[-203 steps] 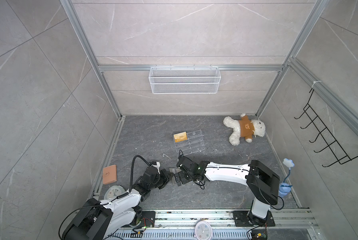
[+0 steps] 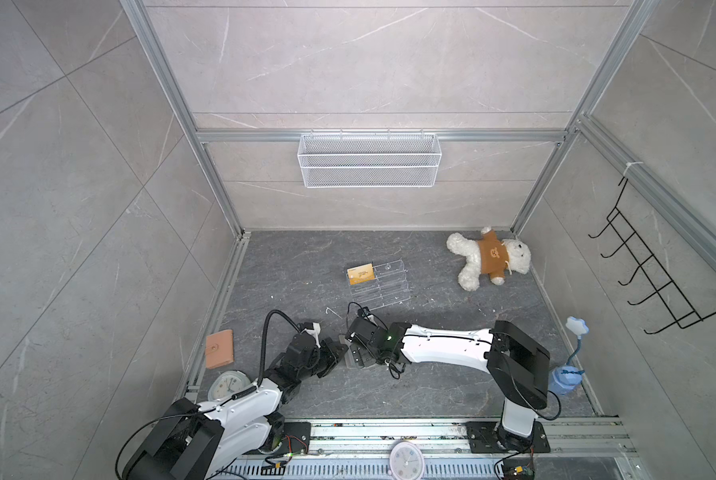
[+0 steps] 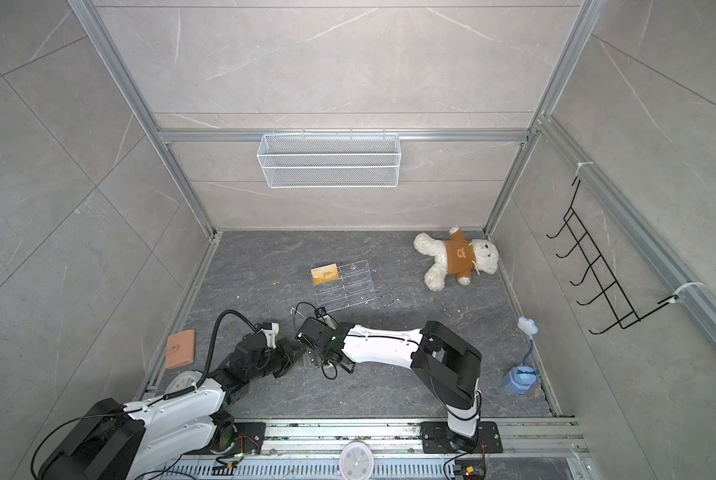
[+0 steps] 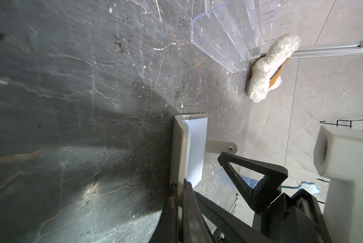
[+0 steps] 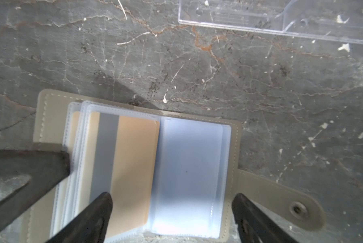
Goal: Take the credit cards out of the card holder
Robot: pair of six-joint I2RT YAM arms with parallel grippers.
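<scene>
The open card holder (image 5: 234, 178) lies on the grey floor, a beige card (image 5: 130, 170) in the left clear sleeves and pale blue sleeves on the right. My left gripper is shut on the holder's near edge, which runs between its fingertips in the left wrist view. My right gripper is open above the holder, its fingertips either side of the sleeves in the right wrist view, nothing held. In both top views the arms largely hide the holder.
A clear tray (image 2: 385, 292) with a yellow card lies behind. A teddy bear (image 2: 489, 260) is back right, a blue bottle (image 3: 520, 380) at the right edge, a brown pad (image 2: 218, 349) at the left.
My right gripper and arm have shifted slightly leftward in the top left view. My left arm looks unchanged.
</scene>
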